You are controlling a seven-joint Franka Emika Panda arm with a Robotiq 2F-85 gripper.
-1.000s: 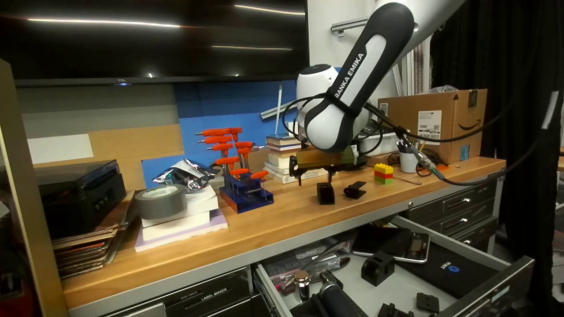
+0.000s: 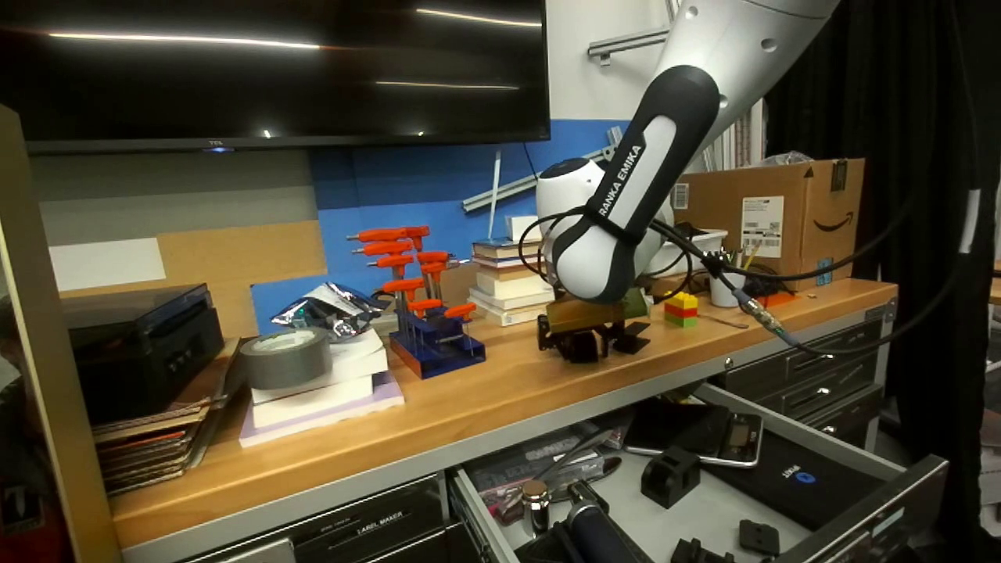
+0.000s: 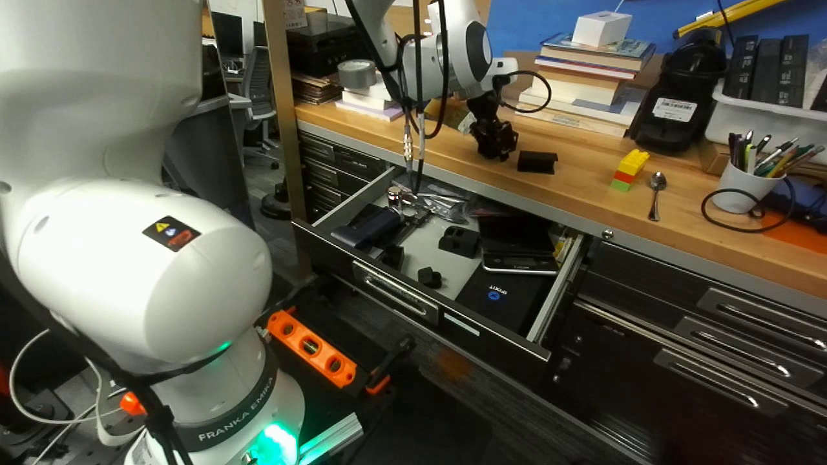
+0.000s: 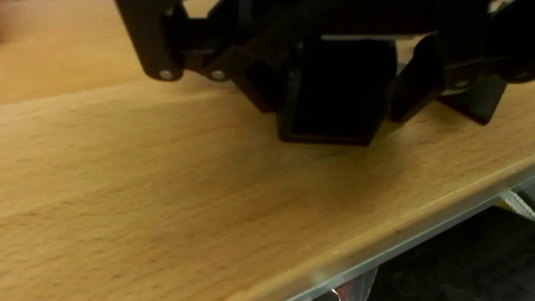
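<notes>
A black block (image 4: 341, 100) stands on the wooden worktop, between the two black fingers of my gripper in the wrist view. One finger (image 4: 263, 88) lies close along its left side and the other (image 4: 417, 85) is near its right side; whether they touch it is too dark to tell. The fingers are part open. From the first exterior view, my gripper (image 2: 583, 346) is low over the worktop, around the block. In the second exterior view the gripper (image 3: 494, 143) largely hides the block. Just to its right rests another black, angular part (image 3: 537, 161).
Below the worktop (image 2: 450, 413), an open drawer (image 3: 434, 263) holds a black holder (image 2: 671, 477), a scale and tools. Toy bricks (image 3: 629, 169) and a spoon (image 3: 656, 190) lie farther right. Books (image 2: 511, 281) and a hex-key stand (image 2: 436, 347) are behind and left.
My gripper has come down from above the worktop to around the black block, its fingers now on either side. The block and the part beside it appear unmoved.
</notes>
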